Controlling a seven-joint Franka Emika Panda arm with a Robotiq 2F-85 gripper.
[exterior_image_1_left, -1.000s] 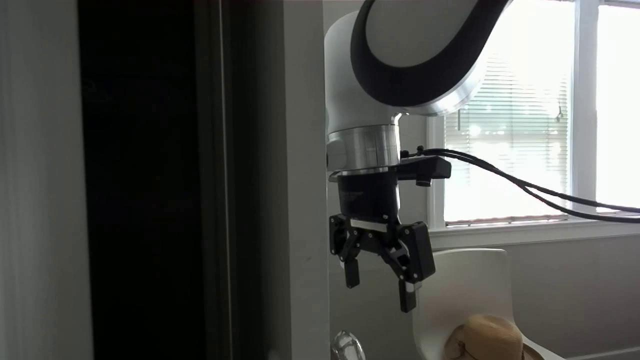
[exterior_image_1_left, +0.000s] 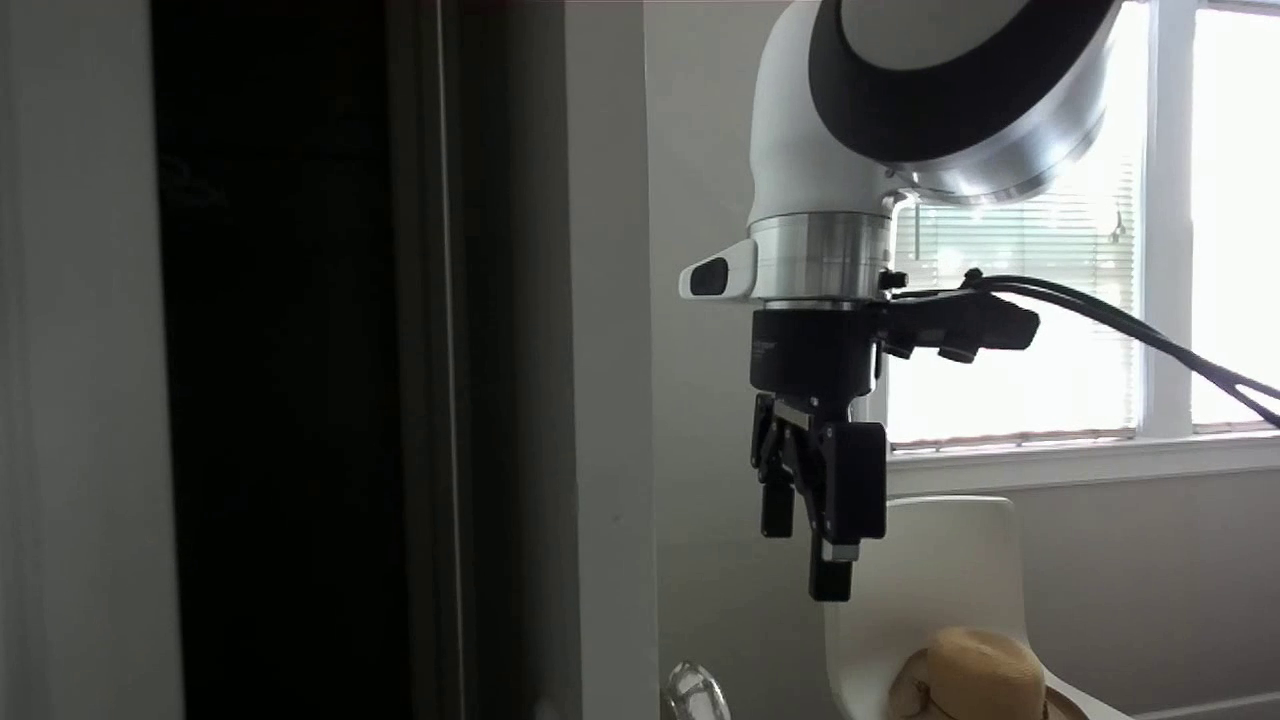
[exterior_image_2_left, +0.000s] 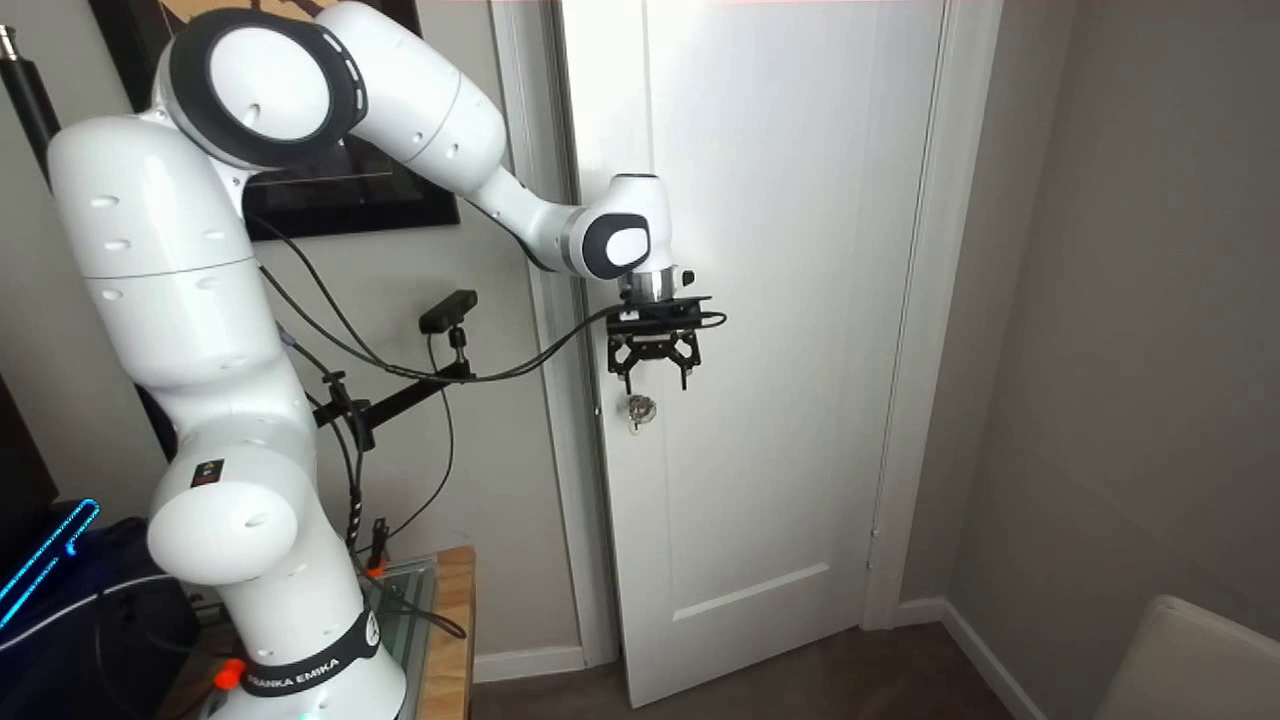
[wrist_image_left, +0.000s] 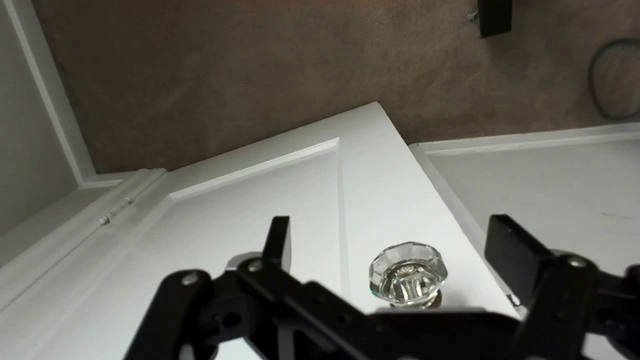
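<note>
My gripper (exterior_image_2_left: 656, 386) points down in front of a white door (exterior_image_2_left: 768, 480), its fingers spread wide with nothing between them. The door's faceted glass knob (exterior_image_2_left: 642, 410) shows just below the fingertips in exterior view 2. In the wrist view the knob (wrist_image_left: 409, 274) appears between the two fingers but beyond them, untouched. Exterior view 1 sees the door edge-on, with the knob (exterior_image_1_left: 696, 692) at the bottom, lower than my gripper (exterior_image_1_left: 804, 566) and to its left. The door stands slightly ajar.
A white chair (exterior_image_1_left: 954, 540) holding a straw hat (exterior_image_1_left: 986, 674) stands near the window. Beside my arm's base, a camera (exterior_image_2_left: 449, 312) sits on a black bracket by the wall. Bare brown floor (wrist_image_left: 240, 72) lies under the door.
In exterior view 1, my gripper has moved right and slightly up, away from the door's edge, and has turned. The door and knob look unmoved.
</note>
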